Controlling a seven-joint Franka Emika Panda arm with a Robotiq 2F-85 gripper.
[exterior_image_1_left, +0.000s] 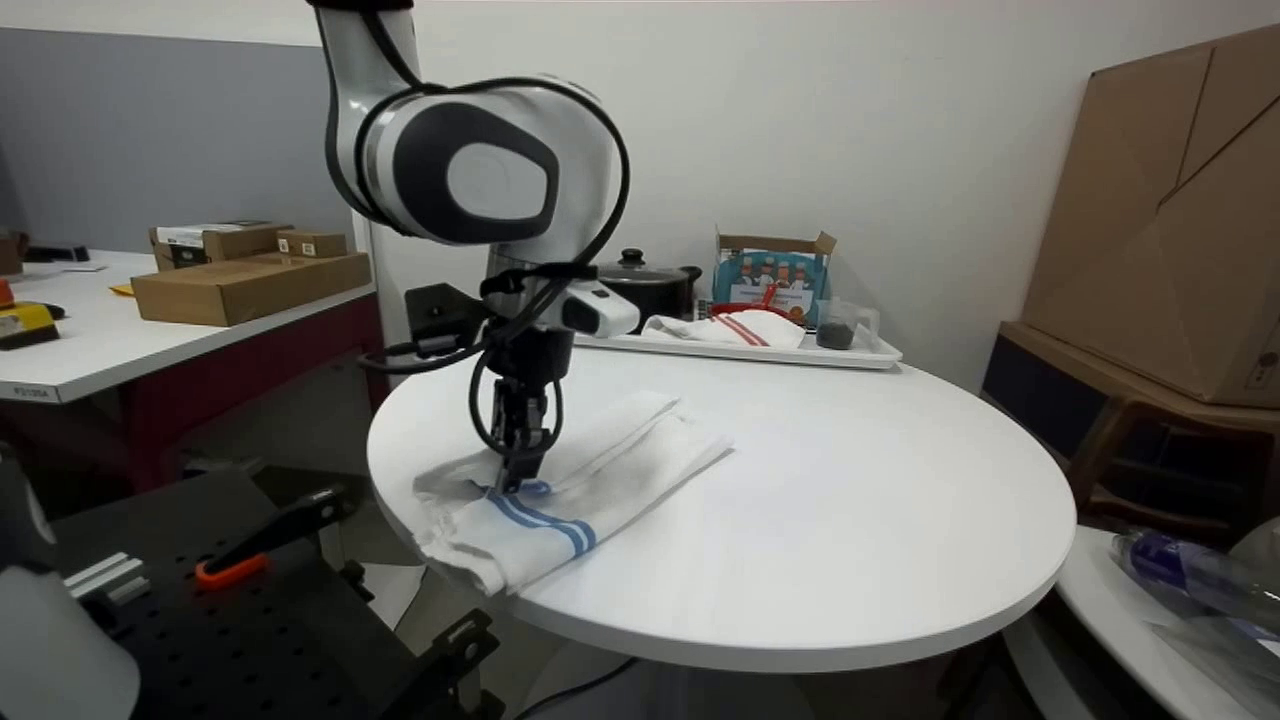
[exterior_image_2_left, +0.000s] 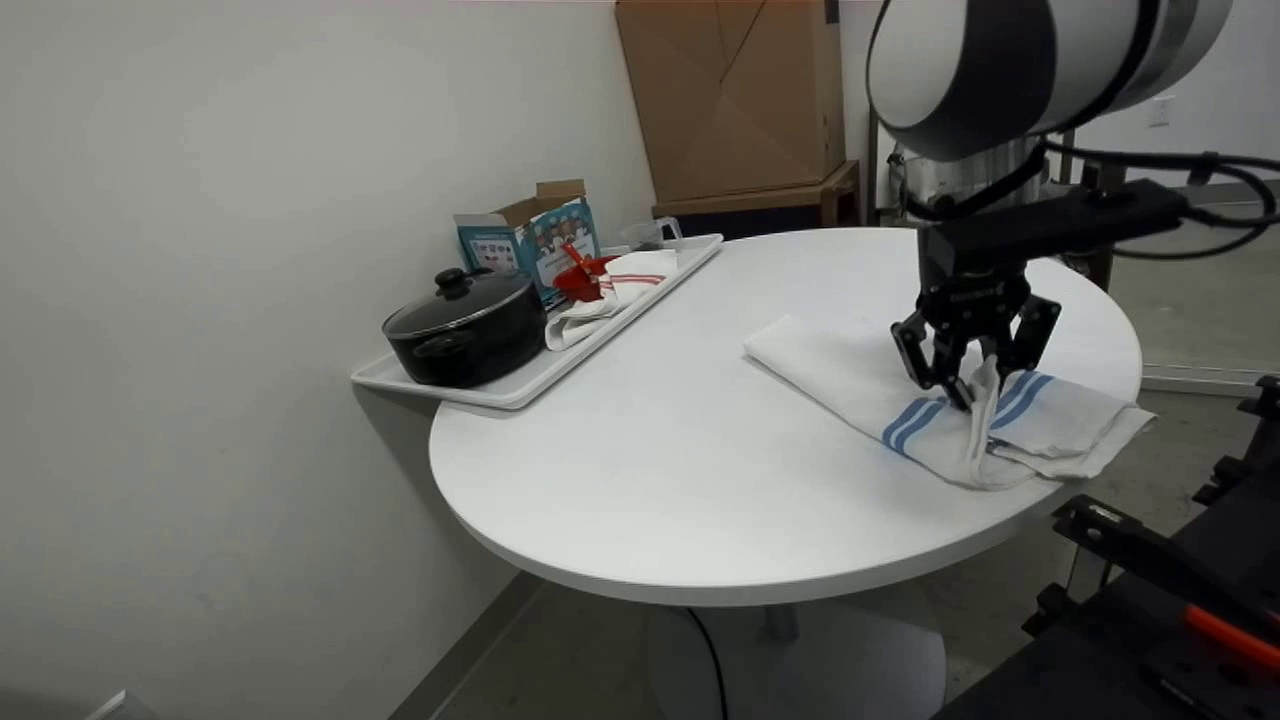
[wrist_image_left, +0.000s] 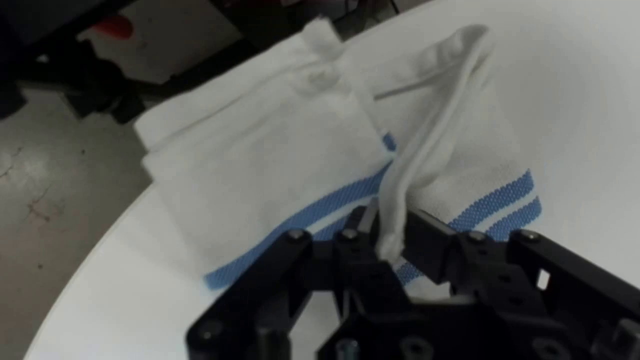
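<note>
A white towel with blue stripes (exterior_image_1_left: 636, 480) lies folded and rumpled near the left edge of the round white table. Down at the table, my gripper is shut on a pinched ridge of this towel (wrist_image_left: 270, 174), beside the blue stripes. In exterior view 2 the ridge of cloth rises between the fingers (exterior_image_2_left: 956, 390) of my gripper (exterior_image_2_left: 978, 384). One corner of the towel (exterior_image_2_left: 1116, 438) reaches over the table's rim. The cloth under the gripper is partly hidden by the fingers.
At the back, a white tray (exterior_image_2_left: 540, 382) holds a black lidded pot (exterior_image_2_left: 468, 330), a red-striped cloth (exterior_image_1_left: 750, 328), a blue box (exterior_image_1_left: 768, 282) and a clear cup (exterior_image_1_left: 846, 326). The table's middle and right are bare. Dark equipment stands beyond the near left edge.
</note>
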